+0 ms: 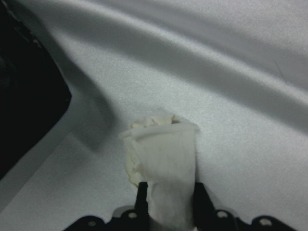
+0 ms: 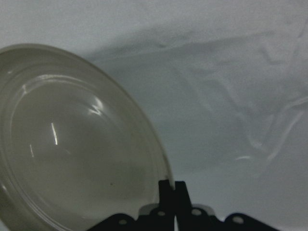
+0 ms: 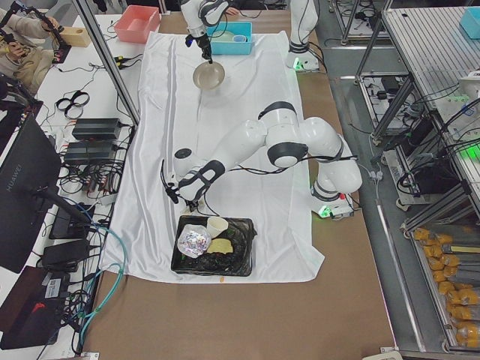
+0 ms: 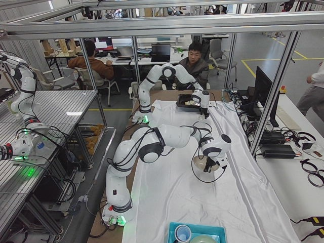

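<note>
My left gripper is open around a crumpled pale paper piece (image 1: 161,151), just above the cloth beside a black tray (image 3: 247,247) that holds a white cup (image 3: 217,226), a foil ball (image 3: 194,241) and a yellow piece (image 3: 219,247). The paper is hard to make out in the left camera view. At the far end, my right gripper is closed on the rim of a beige round dish (image 2: 82,134), also seen on the cloth in the left camera view (image 3: 208,75).
A blue bin (image 3: 231,46) with dishes stands at the far end. A pink bin (image 3: 137,24) and electronics sit on the side table. The middle of the white cloth (image 3: 180,112) is fairly clear.
</note>
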